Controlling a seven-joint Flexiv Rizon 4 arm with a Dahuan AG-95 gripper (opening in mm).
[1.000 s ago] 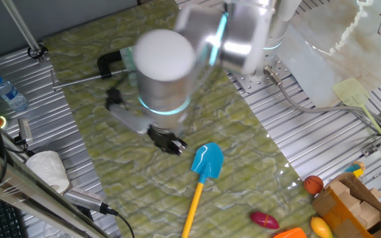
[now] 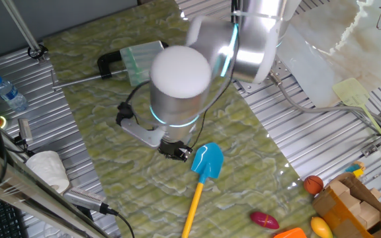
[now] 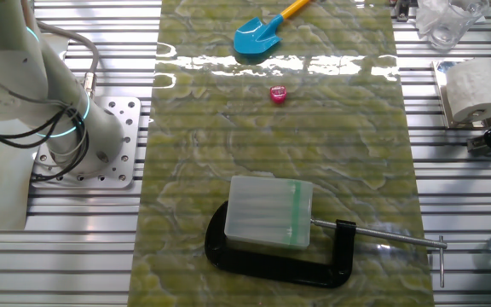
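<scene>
In exterior view 1 my gripper (image 2: 185, 153) hangs above the green marbled mat, close to the blade of a blue toy shovel (image 2: 208, 160) with a yellow handle. Its dark fingers are small and partly hidden by the wrist, so how the fingers stand is unclear. A small pink-red object (image 3: 278, 94) lies on the mat in exterior view 2; my arm hides that spot in view 1. Also on the mat, a black clamp (image 3: 280, 269) lies around a translucent box (image 3: 262, 211) with a green stripe. Exterior view 2 does not include the gripper.
A cardboard box (image 2: 336, 213) of blocks, a small basketball (image 2: 313, 184), a dark red oval toy (image 2: 264, 220) and a yellow toy (image 2: 321, 227) lie at lower right. A water bottle (image 2: 9, 92) and a paper roll (image 3: 473, 89) flank the mat. Its middle is mostly bare.
The wrist and gripper have shifted slightly right and down in exterior view 1, with the gripper turning as it went. The shovel and other objects there stay put.
</scene>
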